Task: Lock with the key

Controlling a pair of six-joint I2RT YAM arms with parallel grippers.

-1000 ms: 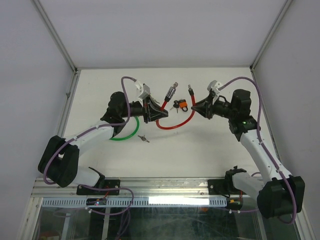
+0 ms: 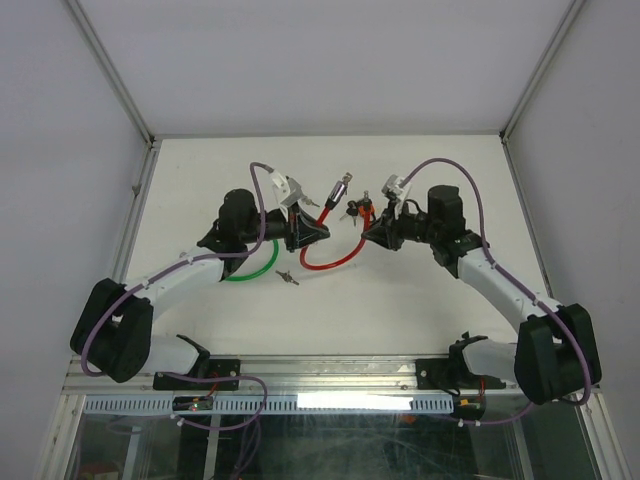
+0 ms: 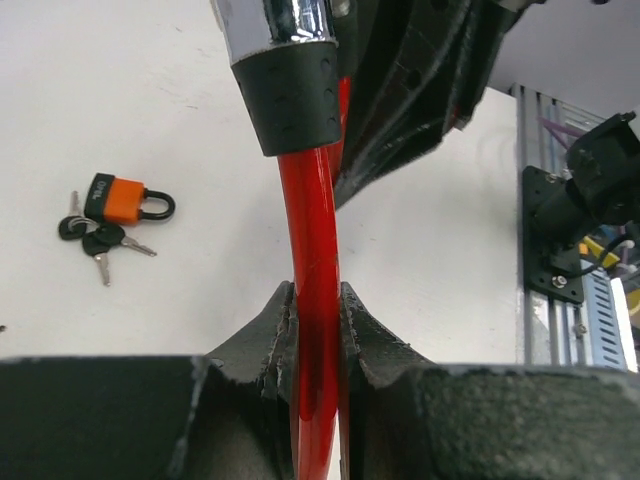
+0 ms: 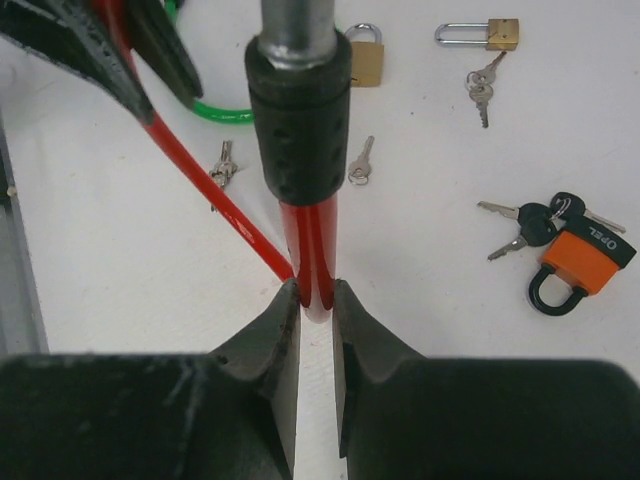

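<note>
A red cable lock (image 2: 335,263) hangs in a loop between my two arms. My left gripper is shut on the red tube below one end, whose silver body (image 2: 338,190) with a black collar (image 3: 290,100) points up and away. The other end has a black sleeve (image 4: 298,130) and a metal tip; its red tube (image 4: 314,260) stands between the fingertips of my right gripper. Whether those fingers press on it cannot be made out. An orange-and-black padlock (image 4: 590,262) and black-headed keys (image 4: 535,226) lie together on the table.
A green cable (image 2: 262,268) lies near my left arm. Brass padlocks (image 4: 503,34) and several small silver keys (image 4: 361,163) are scattered about. The front and far areas of the white table are clear.
My right gripper has moved left, bringing its cable end closer to the other and in front of the orange padlock as seen from above. The left gripper has shifted slightly.
</note>
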